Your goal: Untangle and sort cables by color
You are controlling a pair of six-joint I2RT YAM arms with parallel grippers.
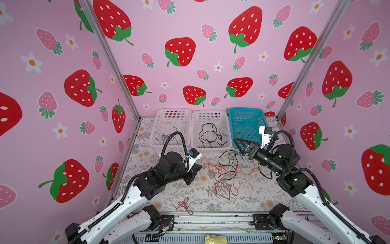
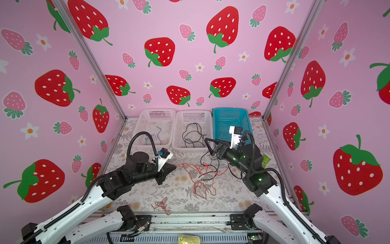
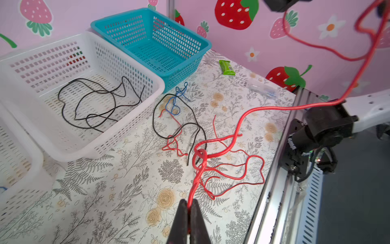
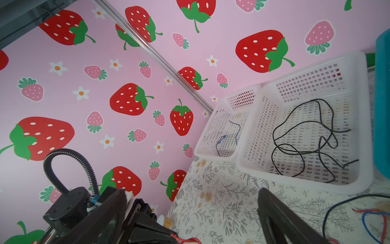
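Note:
My left gripper is shut on a red cable (image 3: 260,107) that rises from a looped knot toward my right arm at the top of the left wrist view. My right gripper (image 1: 239,143) stands open, high in front of the teal basket. Below lie tangled red cables (image 3: 243,177), a black cable (image 3: 154,122) and a blue cable (image 3: 174,107). A separate red bundle (image 1: 183,205) lies at the front left. The middle white basket (image 4: 361,113) holds black cables; the left white basket (image 1: 152,130) holds thin blue or dark cables.
The teal basket (image 3: 121,30) is empty. A green packet (image 3: 226,67) and a clear object (image 3: 262,87) lie at the table's right. The table (image 3: 101,203) is bare at the front centre-right.

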